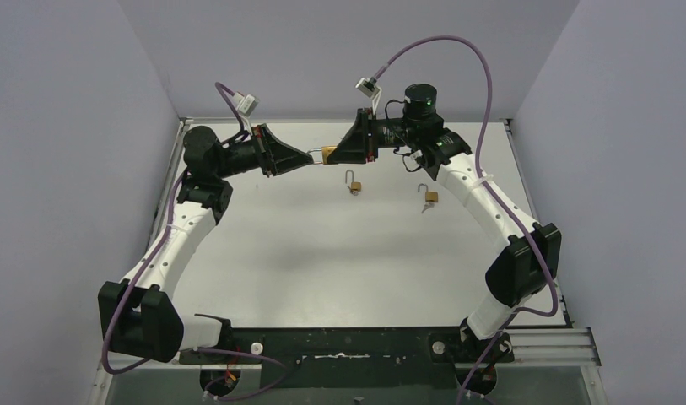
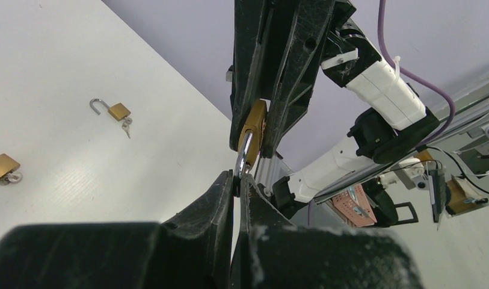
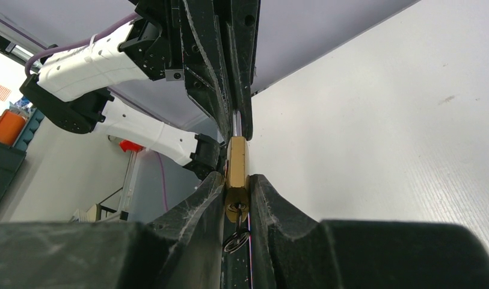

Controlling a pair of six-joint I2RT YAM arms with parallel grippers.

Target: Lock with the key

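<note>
A brass padlock [image 1: 329,155] hangs in the air between the two grippers, its body [image 3: 237,168] held by my right gripper, which is shut on it. A key ring [image 3: 236,241] dangles below the body in the right wrist view. The steel shackle [image 2: 245,150] points to my left gripper, whose fingertips are shut around or against its end; whether they grip it is hard to tell. In the top view the left fingertips [image 1: 307,160] meet the shackle from the left.
Two other open brass padlocks with keys, one at centre [image 1: 355,186] and one farther right [image 1: 432,197], lie on the white table [image 1: 305,253]. Grey walls stand at the sides and back; the table's front area is clear.
</note>
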